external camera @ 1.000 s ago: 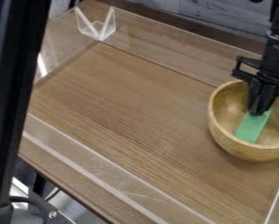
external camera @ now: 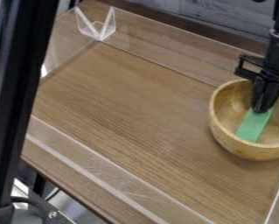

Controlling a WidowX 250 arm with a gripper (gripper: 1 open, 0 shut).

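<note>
A round wooden bowl [external camera: 226, 128] sits at the right side of the table. Inside it lies a green rectangular object [external camera: 254, 124]. My black gripper [external camera: 261, 105] reaches down from the upper right into the bowl, its tips at the upper end of the green object. The gripper looks shut; whether anything is between its fingertips is hard to make out.
The wooden table [external camera: 124, 105] is mostly clear. A clear plastic piece [external camera: 94, 26] stands at the back left. Clear plastic strips run along the table's edges. A dark vertical post [external camera: 13, 96] fills the far left, and a wall borders the back.
The bowl has shifted very slightly to the right since a second ago, with the gripper staying in it. Little else differs.
</note>
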